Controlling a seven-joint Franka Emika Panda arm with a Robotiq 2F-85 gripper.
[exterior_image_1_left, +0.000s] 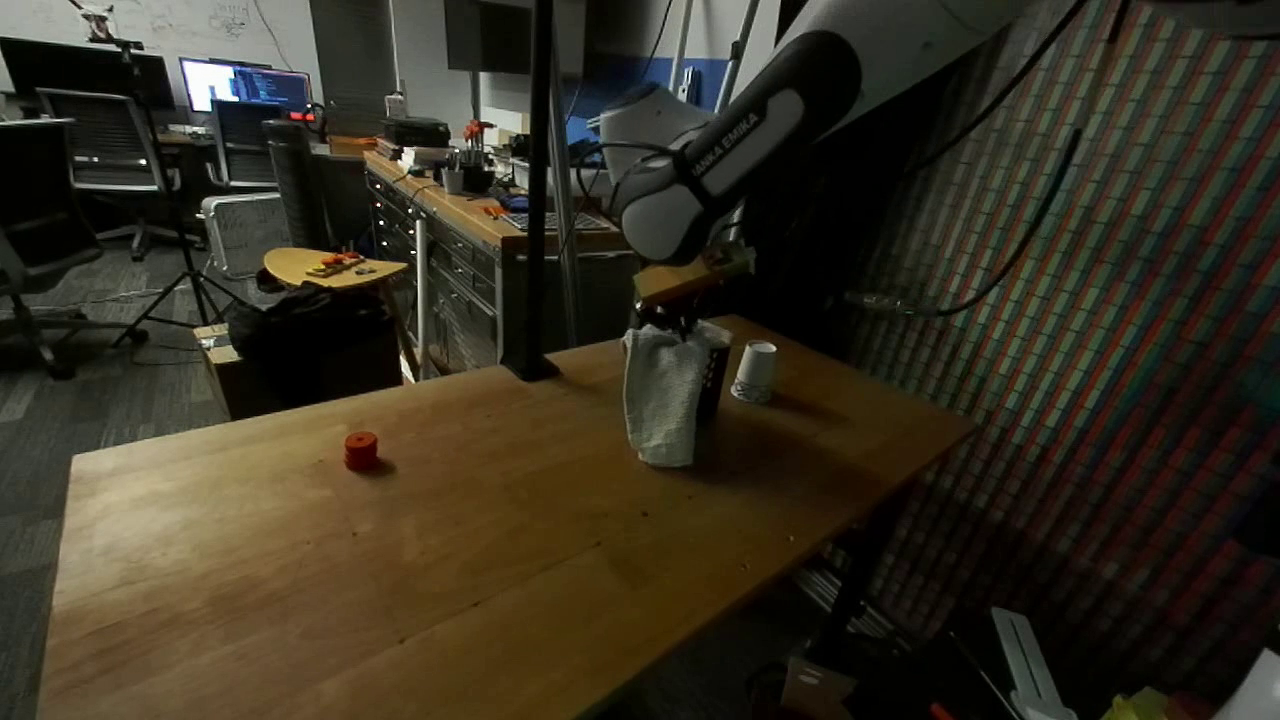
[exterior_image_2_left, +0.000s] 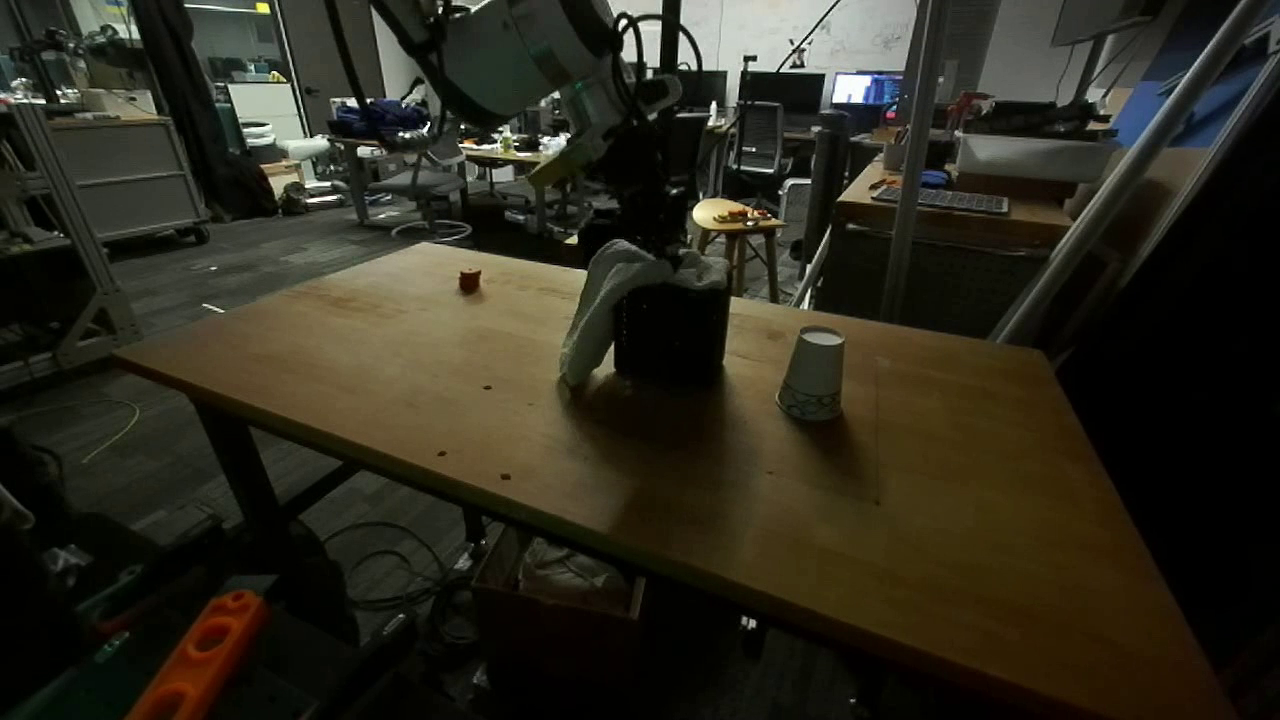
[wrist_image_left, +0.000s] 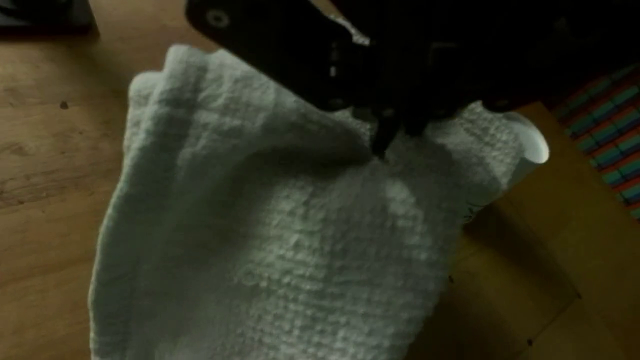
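Observation:
A pale, textured cloth drapes over the near side of a black perforated basket, its lower end hanging down to about the tabletop. In exterior view 2 the cloth falls over the left of the dark basket, and another part of it bulges at the rim. My gripper is shut on the cloth, pinching it into folds. The basket is hidden beneath the cloth in the wrist view, and how much cloth lies inside cannot be told.
An upside-down paper cup stands on the table close to the basket. A small stack of red discs sits far off on the wooden table. The space between the discs and the basket is clear. A black post rises at the table's back edge.

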